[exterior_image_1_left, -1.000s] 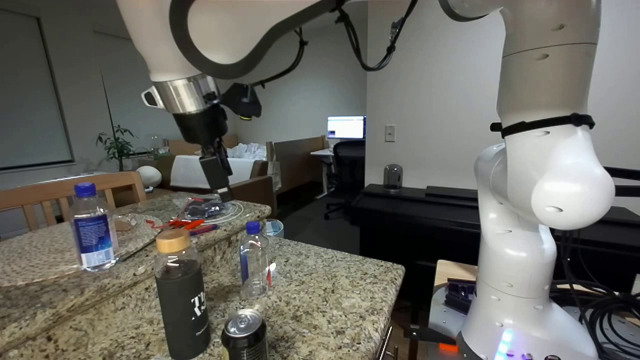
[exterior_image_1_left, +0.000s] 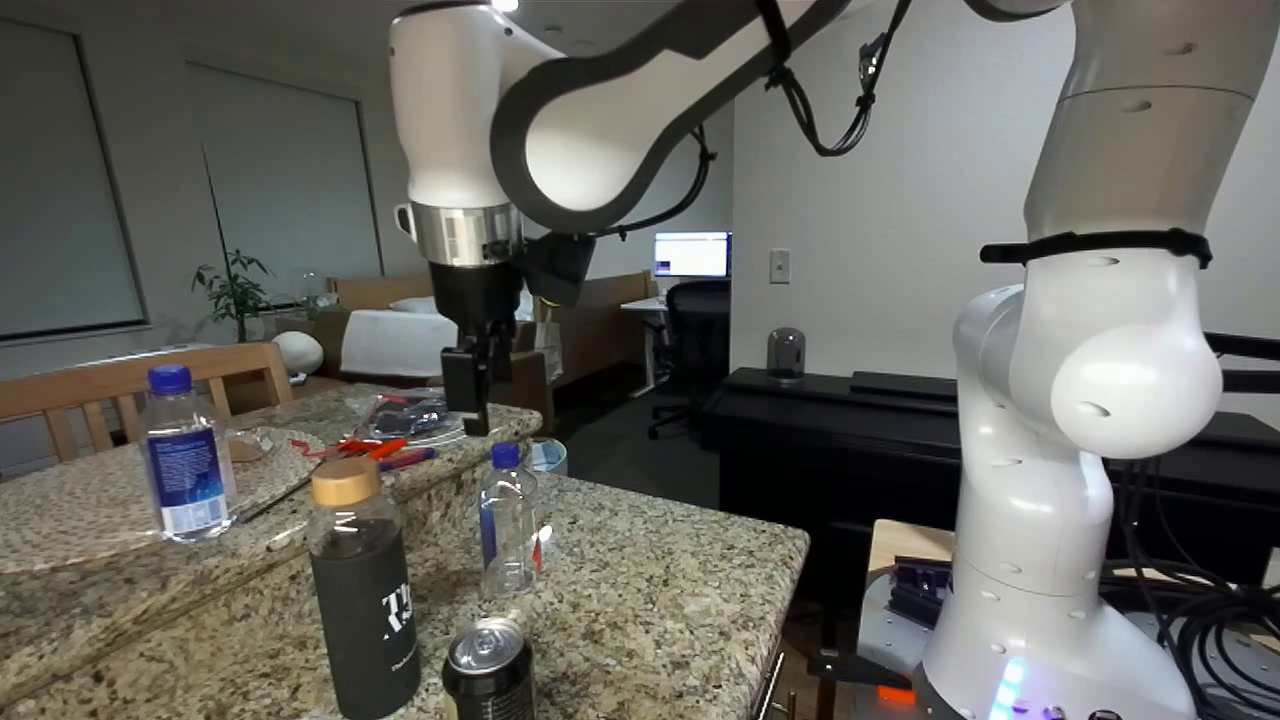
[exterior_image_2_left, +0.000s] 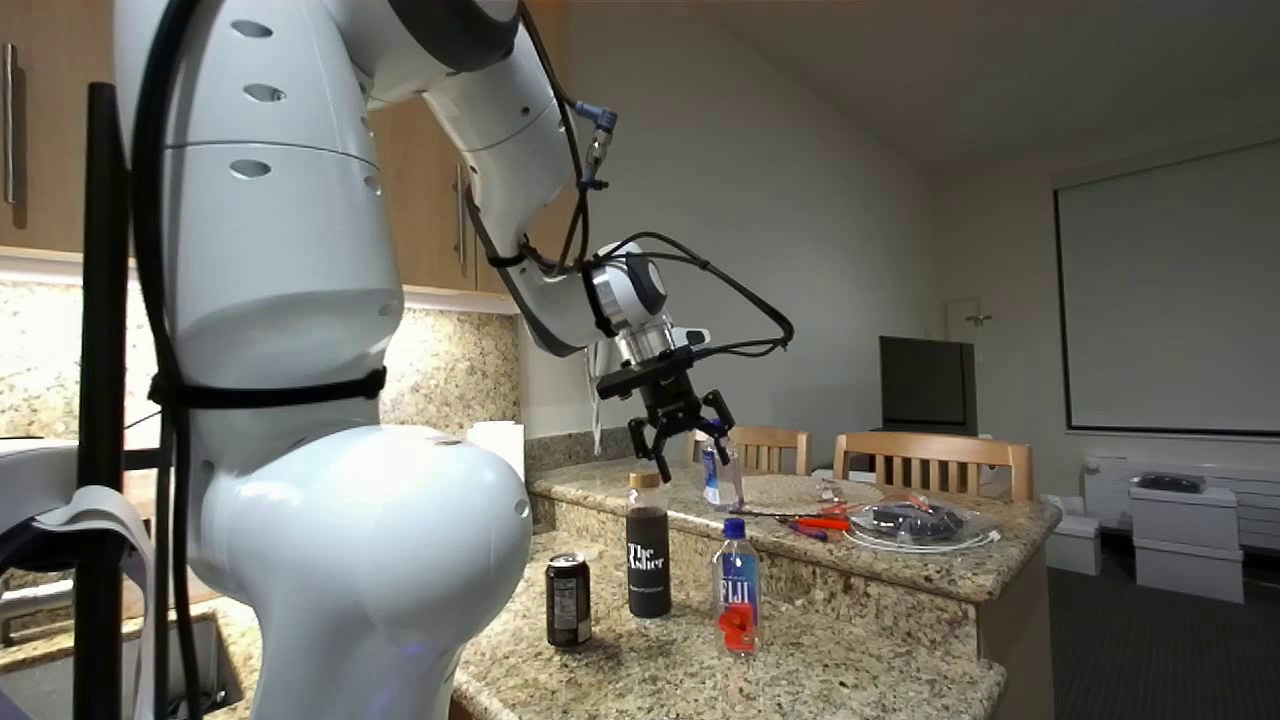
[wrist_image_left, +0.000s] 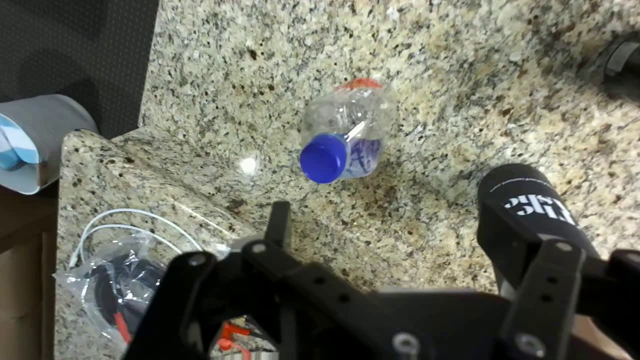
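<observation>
My gripper (exterior_image_2_left: 690, 470) is open above the counter, and nothing lies between its spread fingers. In the wrist view, a clear bottle with a blue cap (wrist_image_left: 324, 158) stands on the granite ahead of the fingers, apart from them. The same Fiji bottle (exterior_image_2_left: 735, 576) is upright in exterior view 2, with a red piece low on its side. To its left there stands a dark-sleeved bottle with a wooden lid (exterior_image_2_left: 648, 552). A black can (exterior_image_2_left: 567, 600) is farther left. One gripper finger partly covers the dark bottle (wrist_image_left: 528, 201) in the wrist view.
The raised ledge holds another water bottle (exterior_image_1_left: 186, 462), a bagged black item with a white cable (exterior_image_2_left: 912, 522) and red-handled tools (exterior_image_2_left: 822, 523). Beyond the counter end is a bin (wrist_image_left: 48, 135). Counter surface (exterior_image_1_left: 672, 576) right of the Fiji bottle is clear.
In exterior view 1, the arm has shifted right, and the gripper has turned from tilted to nearly vertical, closer above the Fiji bottle. The bottles and can have not moved.
</observation>
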